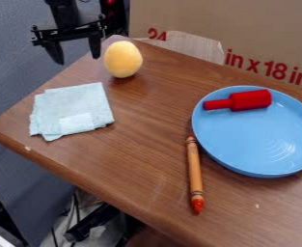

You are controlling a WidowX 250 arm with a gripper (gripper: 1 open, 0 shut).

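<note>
A black gripper (76, 49) hangs at the upper left, above the table's back left edge, its fingers apart with nothing seen between them. To its right and a little lower, a pale yellow rounded object (123, 60) rests on the wooden table (140, 145). A folded light cloth (70, 110) lies at the left. A red cylinder with a handle (249, 99) lies on a blue plate (254, 145) at the right. An orange crayon (195, 176) lies left of the plate.
A cardboard box (243, 34) stands along the back, with a clear plastic piece (185, 43) before it. The middle of the table is bare. The front left edge drops to the floor.
</note>
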